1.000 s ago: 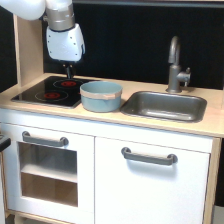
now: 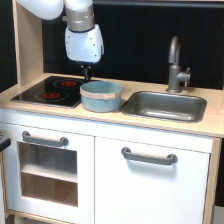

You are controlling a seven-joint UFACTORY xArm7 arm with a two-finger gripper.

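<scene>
A light blue pot (image 2: 101, 97) sits on the counter between the black stove (image 2: 50, 92) and the sink. My white arm hangs from the top left, with the small dark gripper (image 2: 87, 74) above and just left of the pot's back rim. The fingers are too small to tell open from shut.
A steel sink (image 2: 165, 104) with a tall faucet (image 2: 175, 62) fills the right of the counter (image 2: 125, 125). Below are white cabinet doors (image 2: 150, 190) with grey handles and an open-fronted compartment at the left. A dark backsplash stands behind.
My arm and gripper have moved right, from over the stove toward the pot. The pot has not visibly moved.
</scene>
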